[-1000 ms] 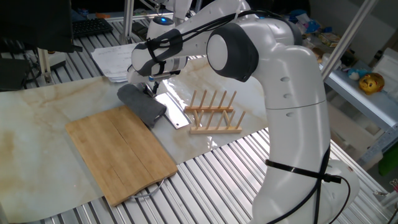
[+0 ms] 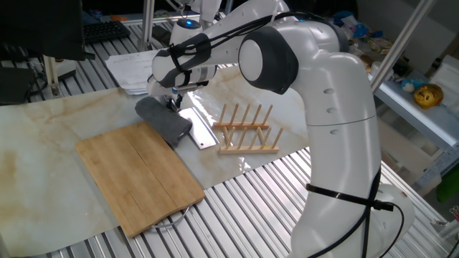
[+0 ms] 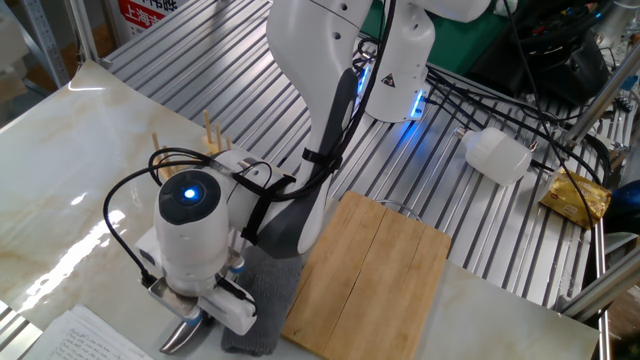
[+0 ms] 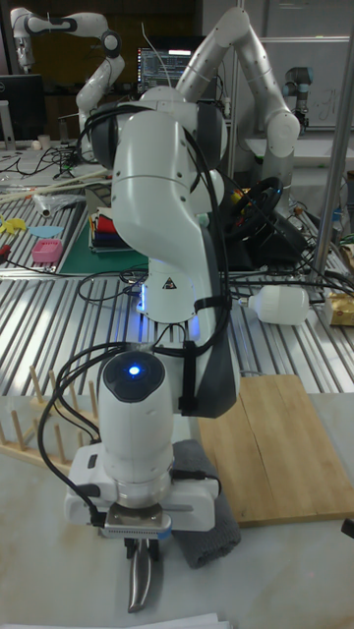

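Note:
A knife with a broad, shiny blade (image 2: 199, 129) lies low over the table between the grey towel and the wooden rack. Its metal handle (image 4: 140, 589) points toward the camera in exterior view 3. My gripper (image 4: 143, 547) is down at the handle, with its dark fingers close on either side, and looks shut on it. In exterior view 1 the wrist and the towel partly hide the fingers. Exterior view 2 shows the handle end (image 3: 182, 336) sticking out below the hand. Whether the blade touches the table is unclear.
Right beside the knife is a rolled grey towel (image 2: 164, 120), and beyond it a wooden cutting board (image 2: 140, 174). A wooden peg rack (image 2: 247, 132) stands on the blade's other side. Papers (image 2: 130, 70) lie behind the hand. The marbled tabletop left of the board is clear.
The blade has turned slightly, showing a broader face to exterior view 1 than a second ago. The arm, towel, board and rack look unmoved.

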